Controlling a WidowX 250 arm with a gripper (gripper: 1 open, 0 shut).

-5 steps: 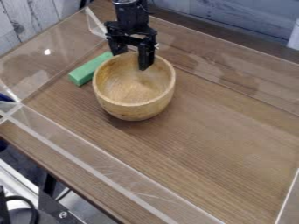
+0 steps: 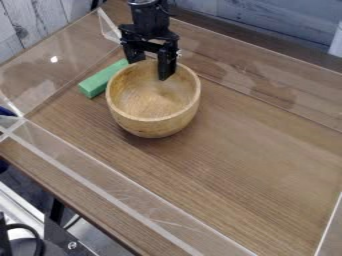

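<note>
My gripper [image 2: 150, 48] is at the top centre of the camera view, a dark shape over the back rim of a tan wooden bowl [image 2: 154, 112]. Its fingers reach down at the bowl's back edge; whether they are open or shut, or touch the rim, is too small to tell. A green block [image 2: 102, 78] lies just left of the bowl, partly behind it.
The wooden table [image 2: 254, 180] is clear to the right of and in front of the bowl. Dark cables show at the lower left corner, and a pale edge runs along the left side.
The gripper and bowl have not moved; little differs.
</note>
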